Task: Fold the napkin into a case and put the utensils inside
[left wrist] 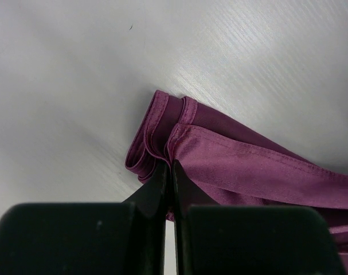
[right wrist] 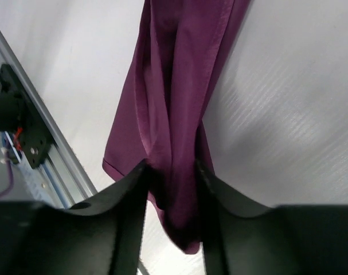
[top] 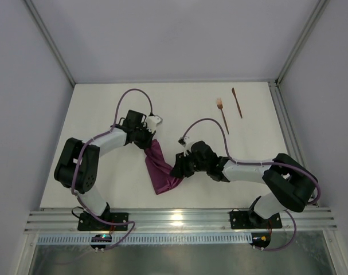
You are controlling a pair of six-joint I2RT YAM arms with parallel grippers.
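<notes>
The maroon napkin point(top: 159, 172) stretches, folded and twisted, between my two grippers over the white board. My left gripper is shut on its upper, bunched end, where stitched hems stack up. My right gripper is at the lower right end, the cloth bunched between its fingertips, fingers part open and blurred, so whether it grips is unclear. A wooden fork point(top: 221, 112) and a slim wooden utensil point(top: 237, 103) lie apart at the upper right.
The board point(top: 88, 103) is clear at the top left and on the left side. Metal rails point(top: 174, 215) run along the front edge, close below the napkin.
</notes>
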